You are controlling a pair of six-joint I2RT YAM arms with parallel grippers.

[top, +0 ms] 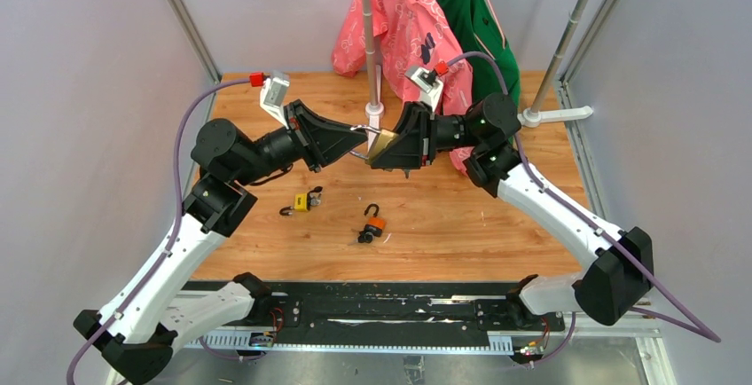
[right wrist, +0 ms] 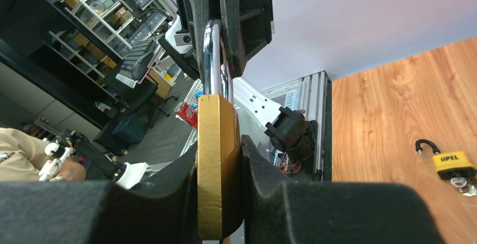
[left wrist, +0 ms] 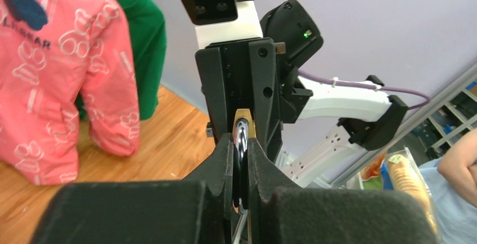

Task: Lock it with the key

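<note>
A brass padlock [top: 384,144] hangs in the air between the two grippers. My right gripper is shut on its gold body [right wrist: 209,165], with the steel shackle [right wrist: 212,58] pointing away toward the left arm. My left gripper is shut on that shackle [left wrist: 242,143]; in the top view the left gripper [top: 355,137] meets the lock from the left and the right gripper [top: 386,154] from the right. Much of the body is hidden by the fingers. Whether the shackle is seated in the body is hard to tell. No key can be made out at the lock.
A yellow padlock [top: 301,201] and an orange-black padlock [top: 375,223] lie on the wooden table [top: 470,234] below. A pink garment [top: 399,21] and a green one [top: 483,57] hang at the back by metal poles [top: 367,39].
</note>
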